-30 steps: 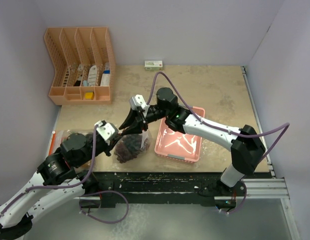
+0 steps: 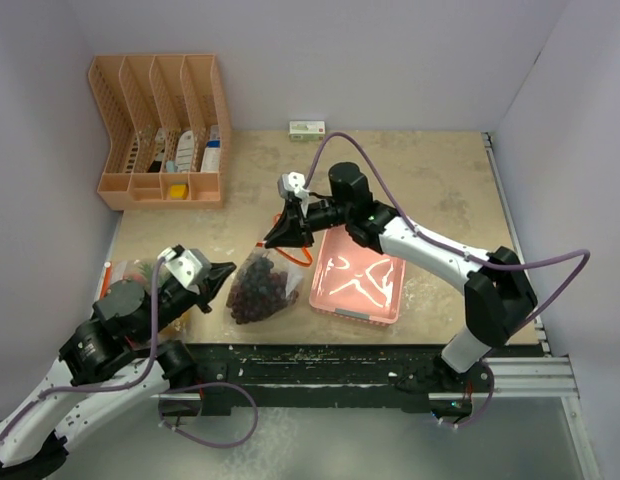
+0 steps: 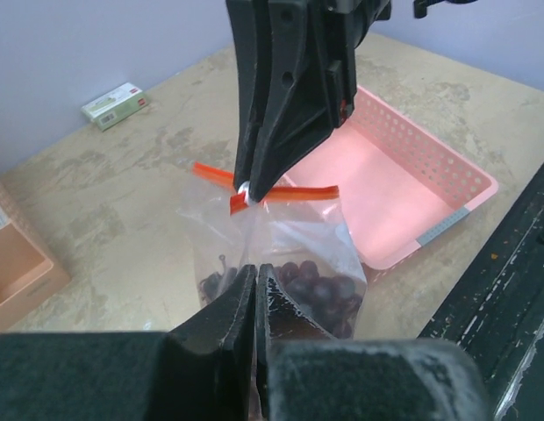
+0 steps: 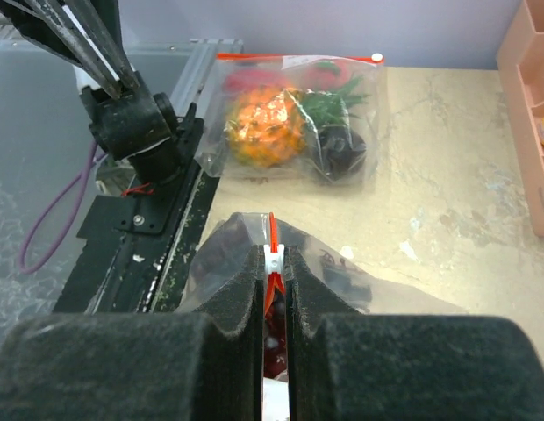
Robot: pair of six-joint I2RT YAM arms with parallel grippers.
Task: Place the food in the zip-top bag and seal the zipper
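Observation:
A clear zip bag of dark grapes stands below my right gripper, which is shut on the white slider of its orange-red zipper. My left gripper is left of the bag, apart from it; in its own view the fingertips look close together with nothing seen between them. Another clear bag with orange and green produce lies at the left of the table, mostly hidden by the left arm in the top view.
A pink bin lies right of the grape bag. A peach organiser stands at the back left, a small box at the back. The back middle and right of the table are clear.
My left gripper has drawn back left from the zipper. My right gripper has moved to the back, right and down, still on the zipper.

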